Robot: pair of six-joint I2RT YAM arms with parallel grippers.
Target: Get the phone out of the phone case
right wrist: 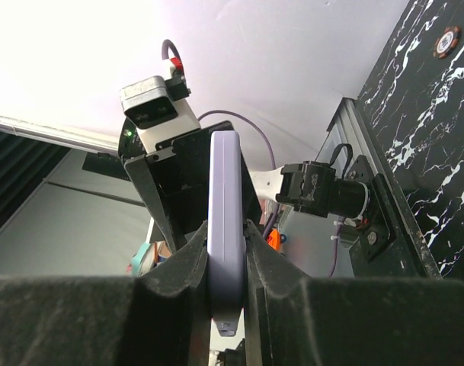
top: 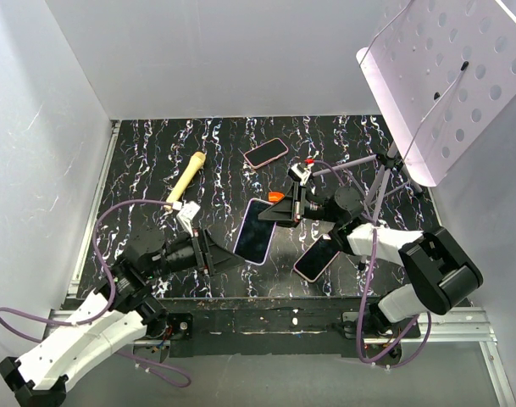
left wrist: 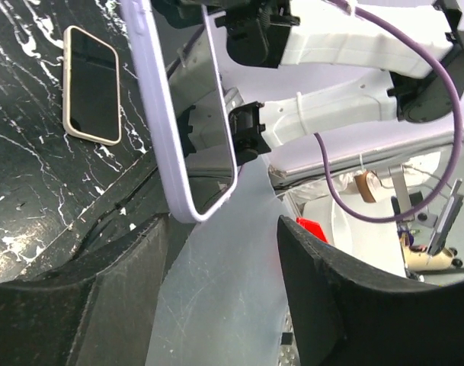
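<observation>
My right gripper [top: 276, 209] is shut on a lavender-edged phone case [top: 255, 234], held in the air over the middle of the table; in the right wrist view its long side [right wrist: 225, 221] stands upright between the fingers. In the left wrist view the case [left wrist: 187, 183] hangs ahead of my left gripper, showing its rim; whether a phone sits inside is unclear. My left gripper is open, apart from the case at its lower left, with nothing between its fingers.
A phone [top: 317, 258] lies at the table's front right and another [top: 265, 153] at the back. A yellow cylindrical object [top: 186, 181] lies back left, an orange piece [top: 274, 196] behind the case. A white perforated panel [top: 444, 93] overhangs the right side.
</observation>
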